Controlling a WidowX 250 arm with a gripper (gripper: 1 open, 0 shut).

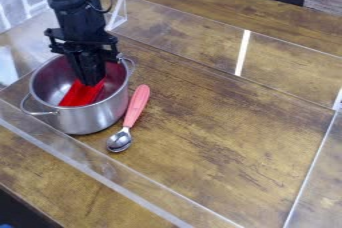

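Observation:
A steel pot (98, 111) with side handles sits at the left of the wooden table, a red object (80, 91) lying inside it. My black gripper (83, 64) hangs over the back of the pot, partly hiding its interior; whether anything is between its fingers is not clear. To the right of the pot lies a spoon (130, 117) with a pink handle and a steel bowl toward the front.
The wooden table (234, 122) is otherwise clear across the middle and right. Transparent edging runs along its left and front, and a white tape strip (242, 53) lies toward the back right.

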